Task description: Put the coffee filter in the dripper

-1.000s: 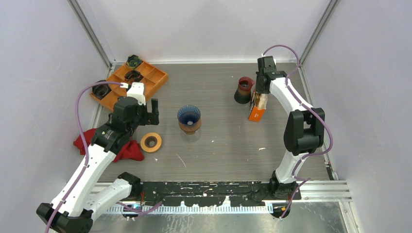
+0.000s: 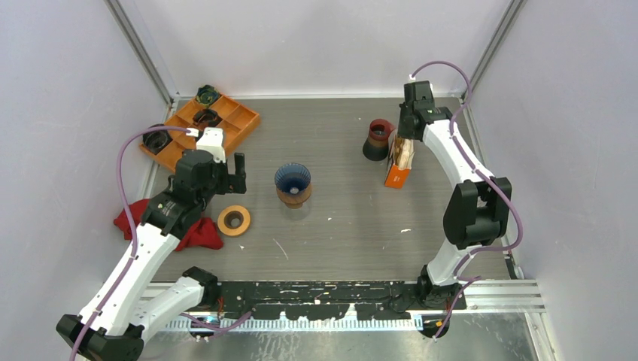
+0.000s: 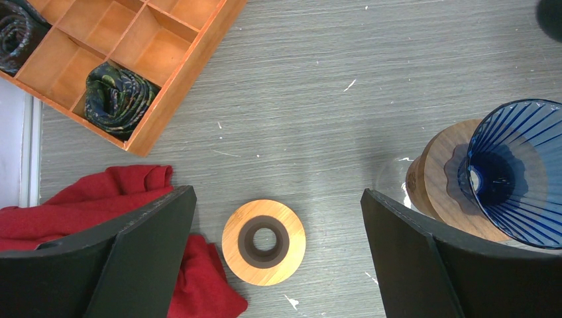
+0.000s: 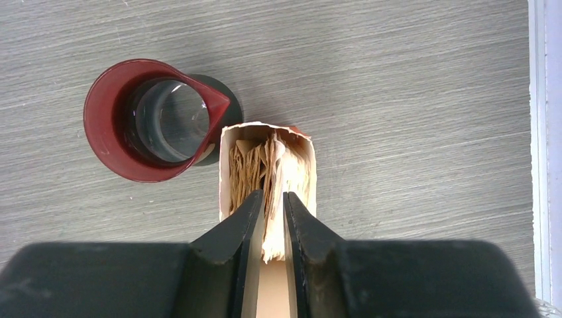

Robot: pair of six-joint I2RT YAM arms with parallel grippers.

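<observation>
The blue ribbed dripper [image 2: 293, 177] stands on its wooden collar near the middle of the table, and its visible inside looks empty in the left wrist view [image 3: 523, 172]. An orange box [image 2: 396, 178] on the right holds paper coffee filters [image 4: 252, 165], brown ones on one side and paler ones on the other. Right over this box, my right gripper is narrowly open; filters show through the gap, and no filter is clearly gripped. My left gripper hangs wide open and empty, left of the dripper.
Touching or close beside the box is a red-rimmed glass carafe [image 4: 142, 119]. A wooden ring [image 3: 264, 242], a red cloth [image 3: 112, 199] and an orange compartment tray [image 2: 239, 116] lie on the left. Bare table stretches between dripper and box.
The left arm and the dripper have stayed put.
</observation>
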